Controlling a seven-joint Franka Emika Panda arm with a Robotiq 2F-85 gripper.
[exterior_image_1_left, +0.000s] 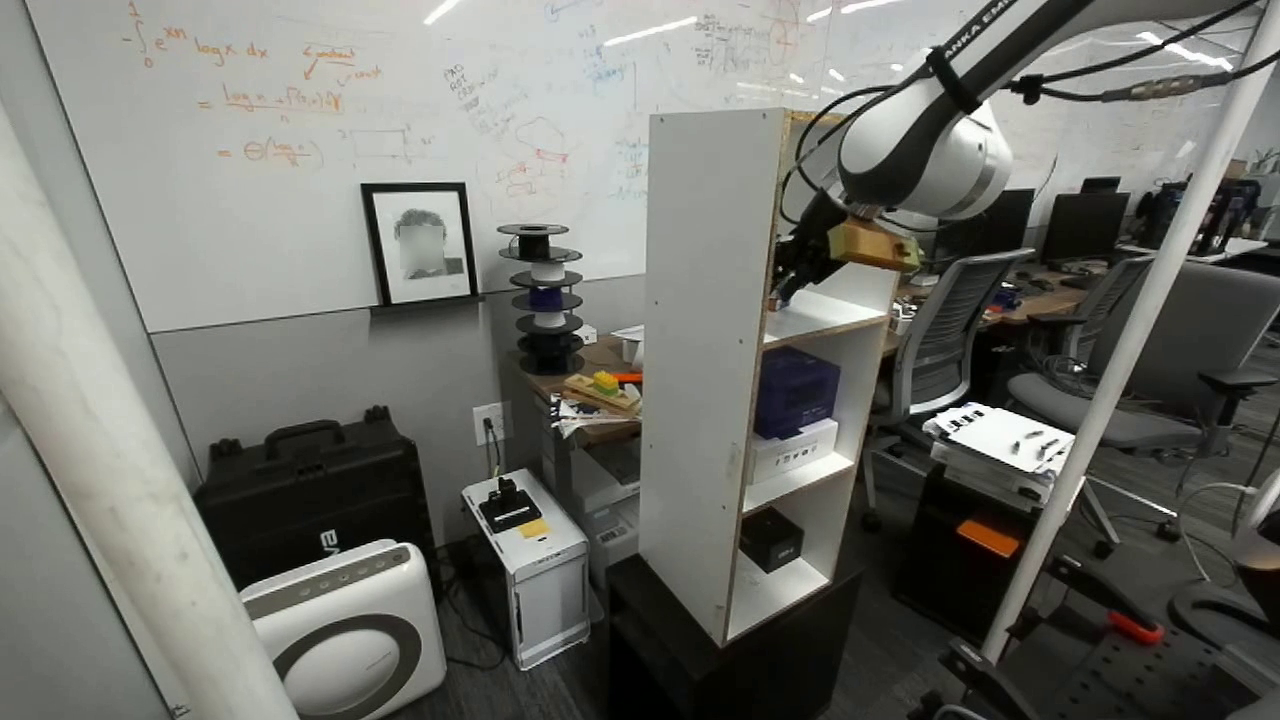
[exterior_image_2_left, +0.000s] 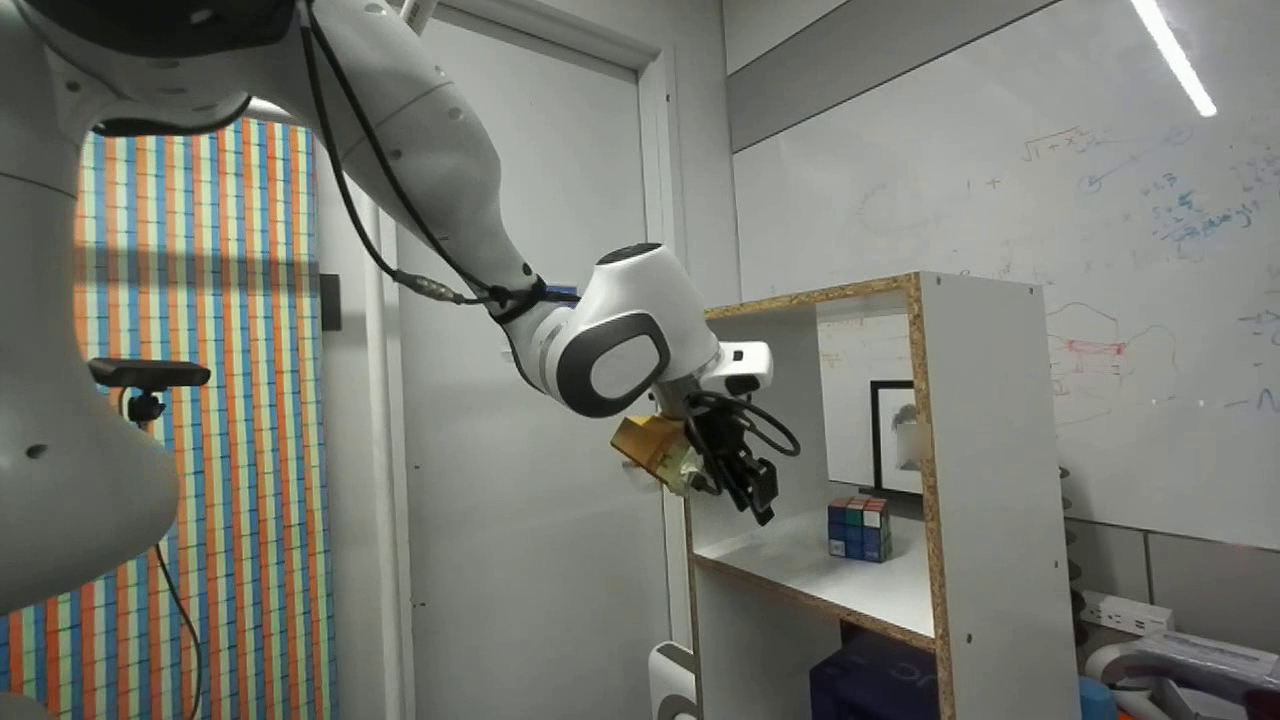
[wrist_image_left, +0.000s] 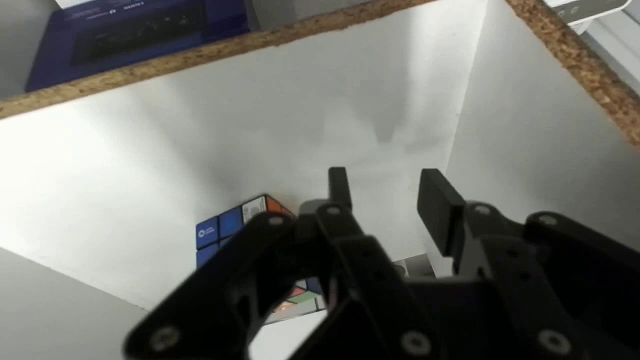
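Observation:
A Rubik's cube rests on the top shelf of the white shelving unit, towards the side panel with the whiteboard behind. My gripper is at the front of that compartment, tilted downward, apart from the cube. In the wrist view, a clear gap separates the two fingertips of the gripper, and nothing is held between them. The cube appears left of the fingers there, its lower part covered by the dark gripper body. In exterior view 1 the gripper and the side panel hide most of the cube.
Side panels and a chipboard front edge bound the compartment. On the shelf below sits a dark blue box on a white box. A small black box occupies the bottom shelf. Bare shelf surface surrounds the cube.

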